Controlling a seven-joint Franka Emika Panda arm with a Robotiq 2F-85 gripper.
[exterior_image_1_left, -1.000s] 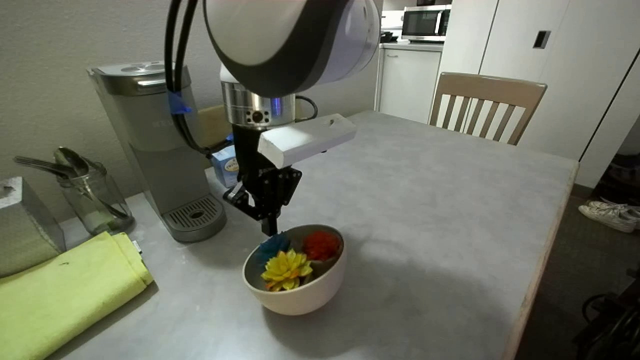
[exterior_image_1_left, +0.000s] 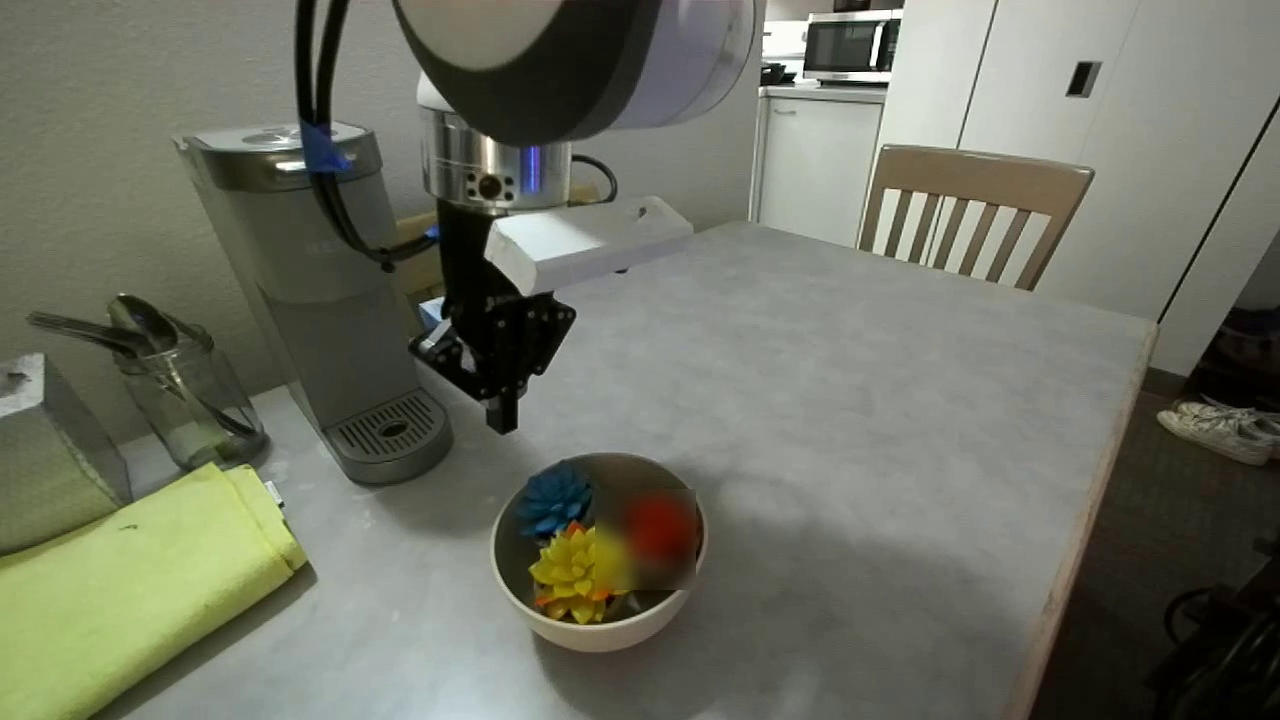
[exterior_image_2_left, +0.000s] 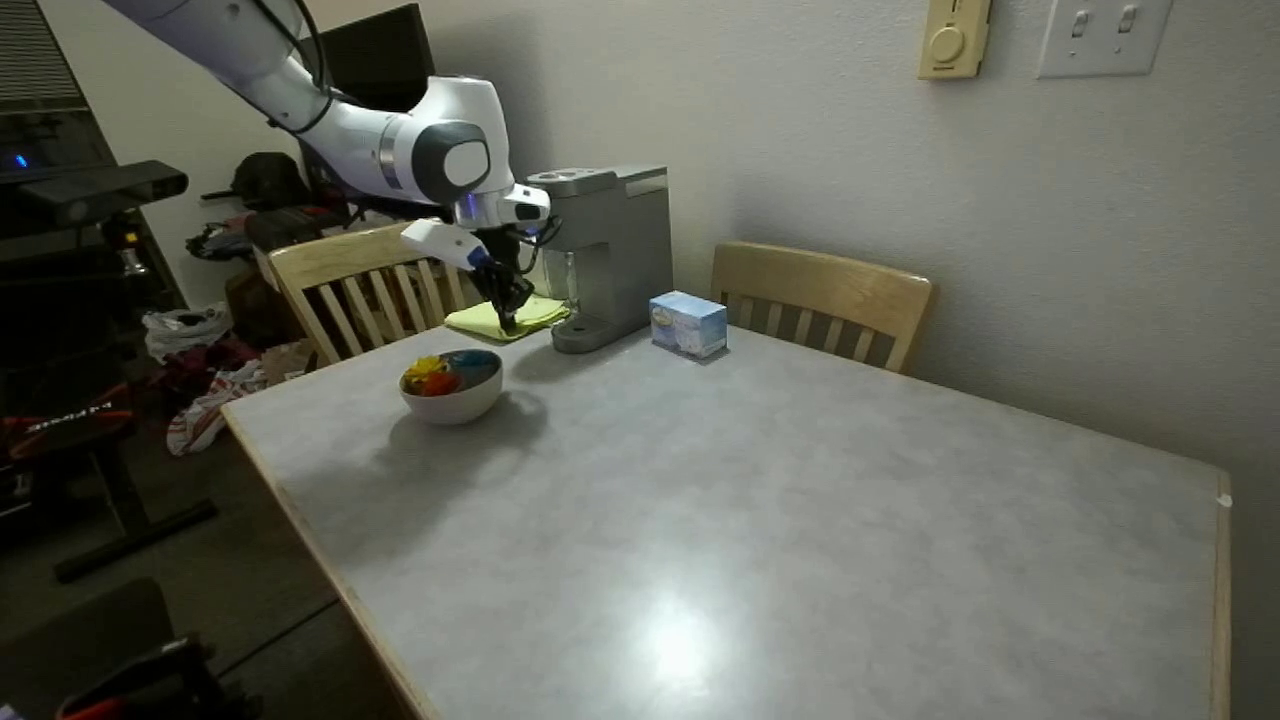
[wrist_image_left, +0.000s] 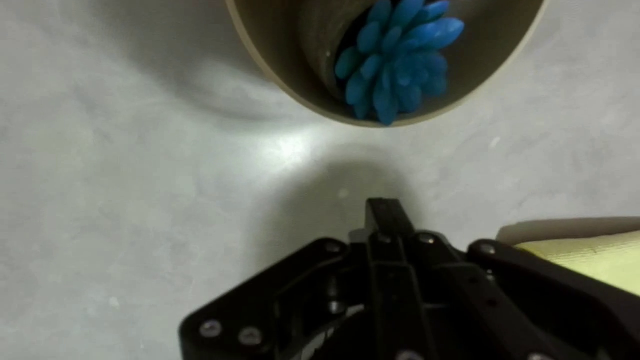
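Note:
A pale bowl (exterior_image_1_left: 606, 637) holds small potted succulents: a blue one (exterior_image_1_left: 554, 498), a yellow one (exterior_image_1_left: 569, 574) and a red one (exterior_image_1_left: 661, 528) that is blurred in exterior view 1. In the wrist view only the blue succulent (wrist_image_left: 399, 63), its grey pot tipped sideways, shows inside the bowl's rim (wrist_image_left: 282, 84). My gripper (exterior_image_1_left: 501, 422) hangs above the table, behind the bowl and clear of its rim. Its fingertips (wrist_image_left: 387, 210) meet in the wrist view, with nothing between them. Exterior view 2 has the bowl (exterior_image_2_left: 453, 408) near the table's left edge.
A grey coffee machine (exterior_image_1_left: 390, 426) stands close behind the gripper. At left are a folded yellow cloth (exterior_image_1_left: 132, 576) and a glass jar of cutlery (exterior_image_1_left: 192, 402). A blue box (exterior_image_2_left: 690, 324) sits beyond the machine. Much of the table (exterior_image_2_left: 780, 516) is bare.
My gripper has risen and moved away from the bowl toward the coffee machine, staying shut.

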